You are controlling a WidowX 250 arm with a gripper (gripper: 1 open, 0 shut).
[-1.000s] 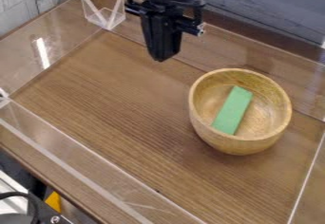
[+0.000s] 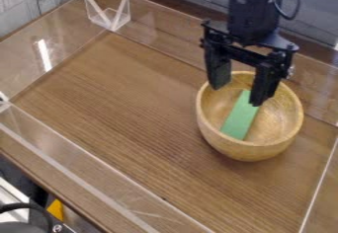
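Observation:
My black gripper (image 2: pixel 246 74) hangs open above the wooden bowl (image 2: pixel 284 123), its fingers reaching down on either side over the bowl's back part. Inside the bowl, below the gripper, lies a flat green block (image 2: pixel 240 118), with nothing seen gripping it. The bowl stands on the wooden table (image 2: pixel 106 99) at the right.
A clear plastic corner piece stands at the back left. The left and front of the table are clear. Dark areas border the table at the back and lower left, with a small yellow item (image 2: pixel 53 209) beyond the lower-left edge.
My gripper has moved from the back middle to the right and toward the front, now over the bowl. The bowl and green block stay where they were.

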